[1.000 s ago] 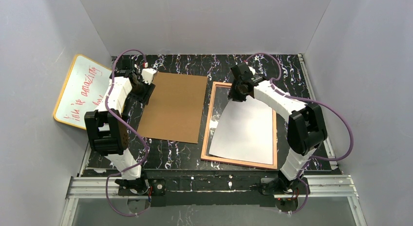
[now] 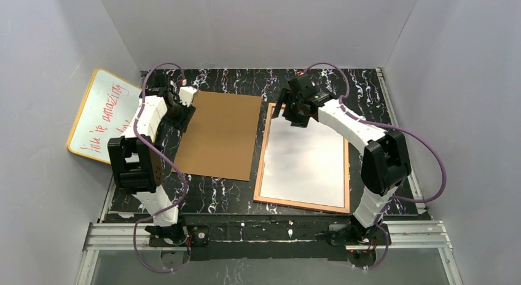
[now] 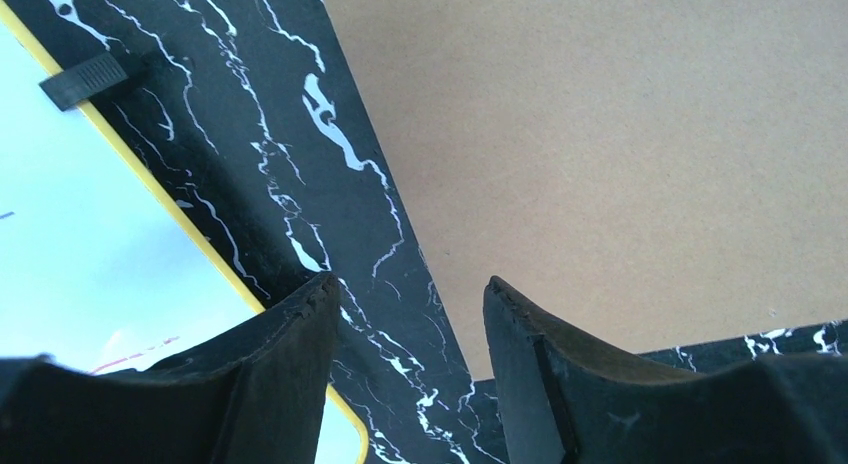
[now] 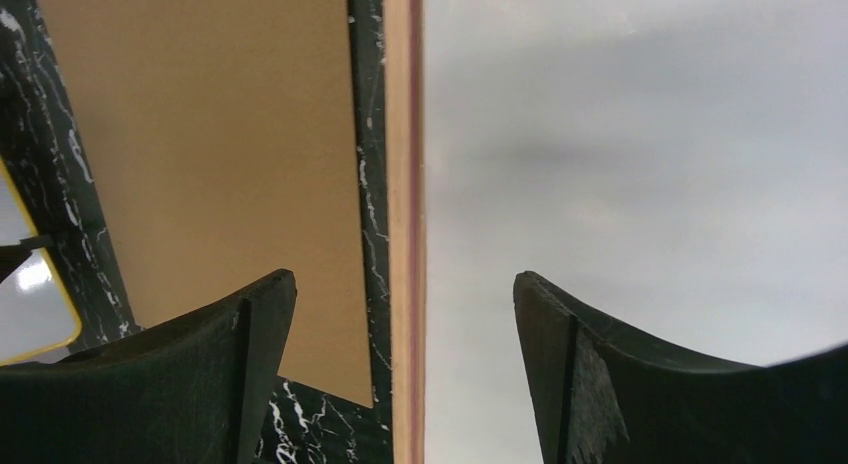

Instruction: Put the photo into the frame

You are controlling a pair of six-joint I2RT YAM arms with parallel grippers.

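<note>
The wooden frame (image 2: 262, 162) lies flat on the table, right of centre. Inside its border rests the photo (image 2: 304, 162), white side up, covering nearly the whole opening. Over the frame's upper left part, my right gripper (image 2: 288, 113) is open, and its fingers straddle the frame's left border (image 4: 407, 214) as seen in the right wrist view. To the left lies a brown backing board (image 2: 224, 137). My left gripper (image 2: 184, 118) stands open above that board's left edge, with nothing between its fingers; the board (image 3: 600, 164) fills much of the left wrist view.
A whiteboard (image 2: 101, 119) with red writing and a yellow rim leans at the far left, close to the left arm. Dark marbled table (image 2: 221, 196) shows bare in front of the board. Grey walls enclose the sides and back.
The right gripper has opened and let go of the photo's upper left corner, and is now slightly further left. The photo's raised left side now lies flat inside the frame. The left arm is nearly still.
</note>
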